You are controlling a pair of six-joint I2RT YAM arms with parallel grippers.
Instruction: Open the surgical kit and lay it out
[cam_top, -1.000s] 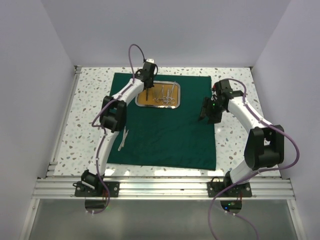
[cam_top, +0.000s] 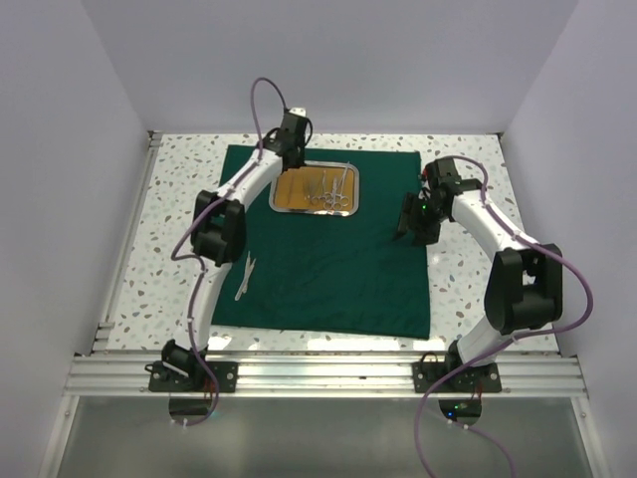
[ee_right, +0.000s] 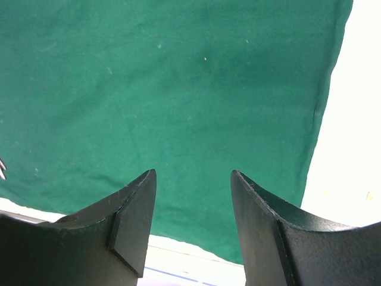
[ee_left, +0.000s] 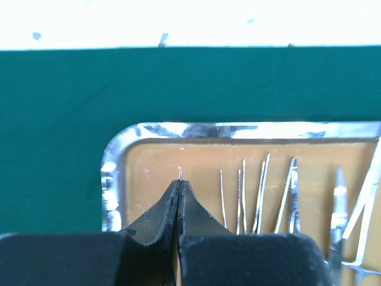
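Observation:
The silver-rimmed tray (cam_top: 355,189) lies on the green cloth (cam_top: 328,269) at the back, with several metal instruments inside. My left gripper is shut over the tray's left part. A thin silver instrument tip (ee_left: 180,171) shows just beyond its fingertips; whether it is held cannot be made out. To the right are thin instruments (ee_left: 243,196), tweezers (ee_left: 294,196) and scissors-like handles (cam_top: 336,201). Two slim instruments (cam_top: 245,277) rest on the cloth's left side. Over the cloth's right edge, my right gripper is open and empty.
The cloth's middle and right are bare. Speckled white table (cam_top: 164,219) shows on both sides of the cloth, and a metal rail (cam_top: 318,368) runs along the front edge.
The right arm and the instruments on the cloth look unchanged.

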